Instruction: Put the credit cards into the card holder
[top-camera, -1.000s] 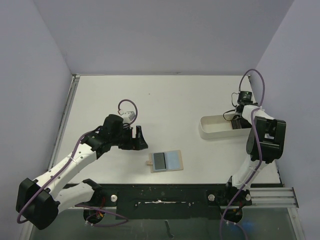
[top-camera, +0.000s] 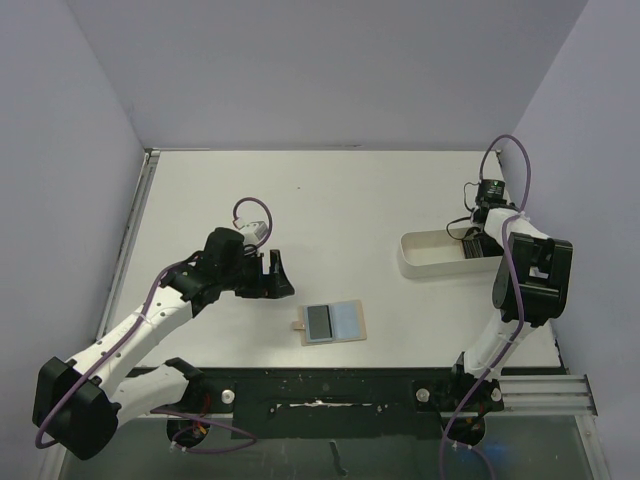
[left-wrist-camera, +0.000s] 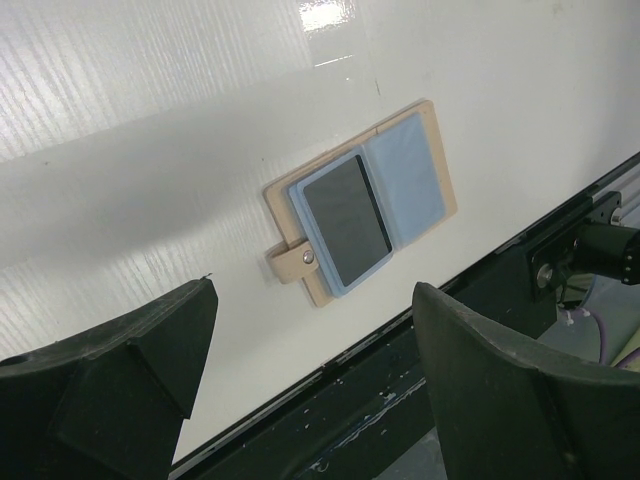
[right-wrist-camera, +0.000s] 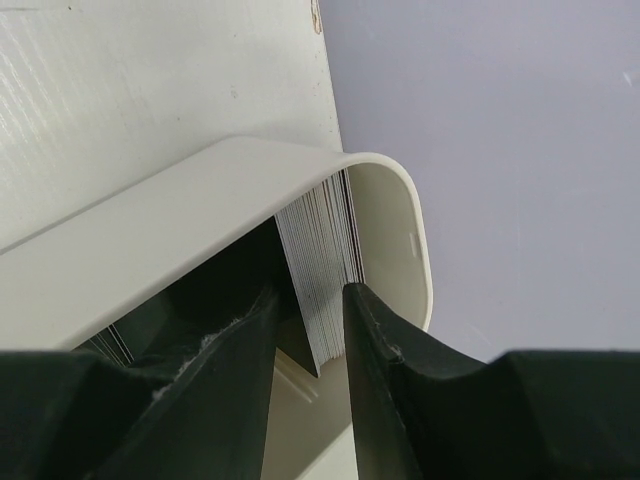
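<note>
On the table lies an open card holder (left-wrist-camera: 433, 165), tan outside, with light blue clear sleeves and a dark panel (left-wrist-camera: 348, 218) showing in its left half. My left gripper is open with nothing between its fingers, above and just behind the holder. At the right, a white bin (top-camera: 432, 269) holds a row of thin cards (right-wrist-camera: 318, 255) standing on edge, with a dark face turned toward the bin's middle. My right gripper reaches into that bin, part open, its fingertips on either side of the cards' near edges. Whether they touch the cards cannot be told.
More card edges (right-wrist-camera: 112, 345) show at the lower left of the right wrist view. The bin's rim (right-wrist-camera: 250, 160) runs close to the right gripper, and a grey wall (top-camera: 600, 200) stands near the right arm. Mid-table and back are clear.
The left gripper has shifted very slightly to the left. The right arm, the bin and the holder look nearly unchanged in the top view.
</note>
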